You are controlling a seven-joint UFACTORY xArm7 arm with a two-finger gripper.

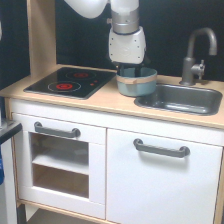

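A white robot arm reaches down from the top centre, its wrist housing (127,46) above a light blue-grey pot (136,87) on the wooden counter. The gripper (131,72) is low at the pot's rim; its fingers are small and partly hidden, so I cannot tell whether they hold the pot. The pot sits between the black stovetop (70,83) and the sink.
The sink (180,98) with a grey faucet (198,45) is on the right. The stovetop is clear. Below are an oven door with a window (62,166) and a white cabinet door (160,180).
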